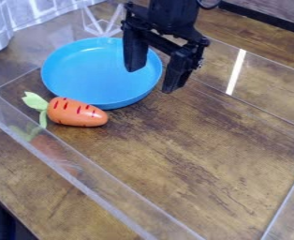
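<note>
A black gripper (156,66) hangs from the top centre over the right part of a blue plate (87,67), its two fingers spread apart and open, with nothing seen between them. An orange toy carrot (77,112) with pale green leaves lies on the wooden table at the left, just in front of the plate and apart from the gripper.
The bare wooden table (213,169) is clear to the right and front. Transparent plastic edges run along the left and right sides. A white crumpled item (0,23) is at the top left corner.
</note>
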